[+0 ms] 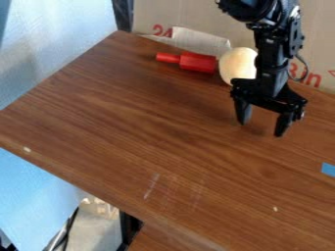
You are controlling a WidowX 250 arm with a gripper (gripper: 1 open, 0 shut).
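Note:
The black gripper (264, 119) hangs low over the back right of the wooden table, open, with nothing between its two fingers. A red rolling pin (190, 62) lies at the back edge, left of the gripper. Behind the gripper, a pale round object (238, 63) is partly hidden by the arm.
A white crumpled item (197, 41) lies behind the red pin, against a cardboard panel (190, 15). Blue tape (327, 170) is on the right of the table. The middle and front of the tabletop are clear; the left edge drops away.

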